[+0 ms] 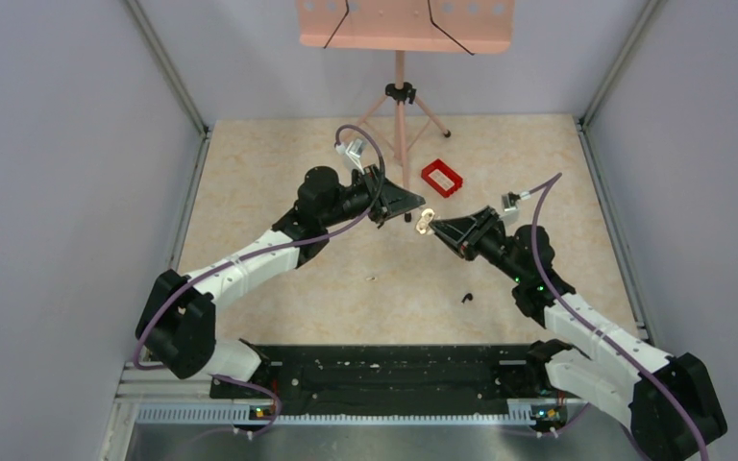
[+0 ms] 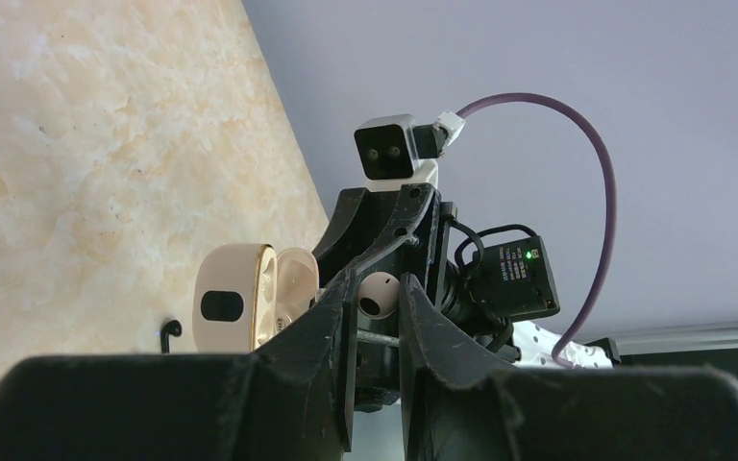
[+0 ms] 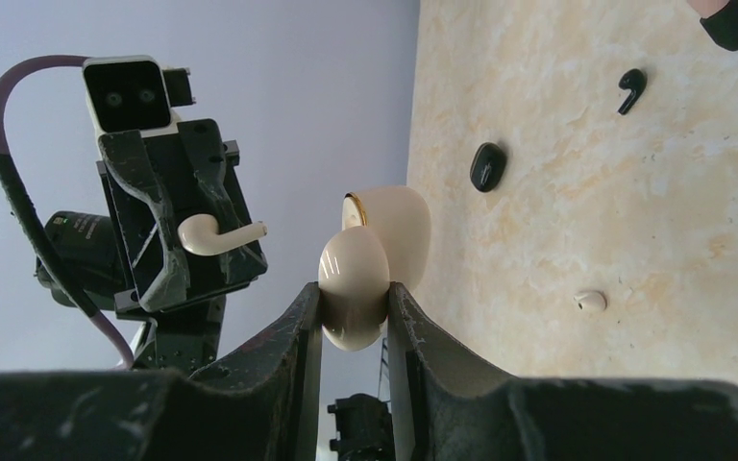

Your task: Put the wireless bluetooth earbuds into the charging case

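The white charging case is gripped by my right gripper, shut on it, held above the table. Its lid stands open, and gold-edged hollows show inside the case in the left wrist view. A white earbud sits between the fingers of my left gripper, which is shut on it. Seen from the right wrist, that earbud has its stem sticking out toward the case, with a gap between. From above, the left gripper is close to the open case, up and left of it.
A small white piece, a black earbud and a rounded black object lie on the table. A red tray and the pink stand are farther back. Much of the tabletop is bare.
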